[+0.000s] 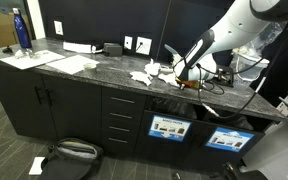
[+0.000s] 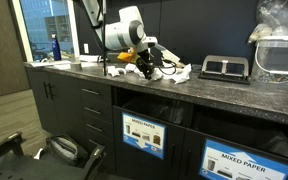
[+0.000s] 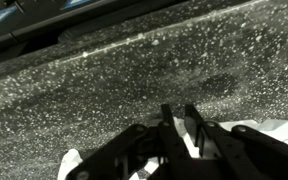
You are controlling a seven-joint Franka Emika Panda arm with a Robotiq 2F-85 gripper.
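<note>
Crumpled white paper or cloth (image 2: 181, 74) lies in several pieces on the dark speckled countertop (image 3: 94, 110). In the wrist view, white material (image 3: 69, 163) shows at the lower edge, around and below my gripper. Its two dark fingertips stand a small gap apart, with bare counter visible just beyond them. White also shows behind the fingers, but whether any of it is between them is unclear. The white arm (image 1: 190, 72) reaches down to the right part of the counter in exterior view 1; the fingers are too small to make out there.
A hole punch (image 2: 225, 67) and a clear bin (image 2: 279, 55) stand right of the arm. Dark cables run beside it. Open shelves labelled "mixed paper" (image 2: 144, 133) lie below the counter's front edge. A blue bottle (image 1: 22, 31) stands far left.
</note>
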